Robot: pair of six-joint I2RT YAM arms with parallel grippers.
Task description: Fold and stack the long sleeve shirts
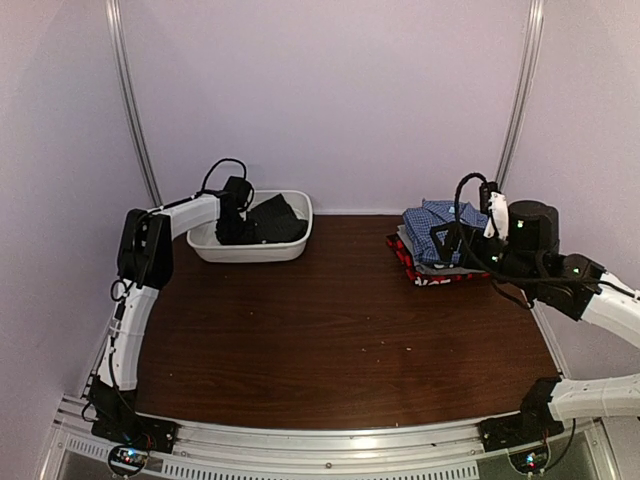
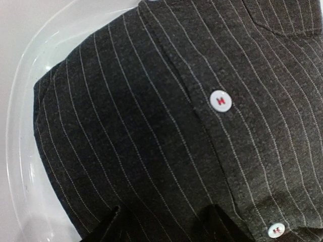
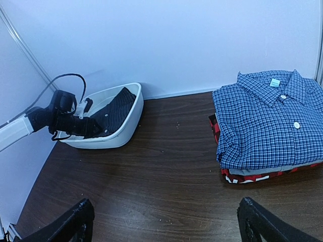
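A dark grey pinstriped shirt (image 2: pixel 151 116) with white buttons lies in the white basin (image 1: pixel 250 254). My left gripper is down at this shirt, its two fingertips apart against the cloth; whether fabric is gathered between them is hard to make out. From above, the left arm hides part of the shirt. On the right, a folded blue checked shirt (image 3: pixel 272 121) tops a stack, with grey and red-and-black checked cloth (image 1: pixel 403 258) beneath. Above the table near that stack, my right gripper stands open, with nothing between its fingers.
The brown table (image 1: pixel 320 330) is bare between basin and stack and across the front. Pale walls close off the back and both sides, with the basin near the back wall.
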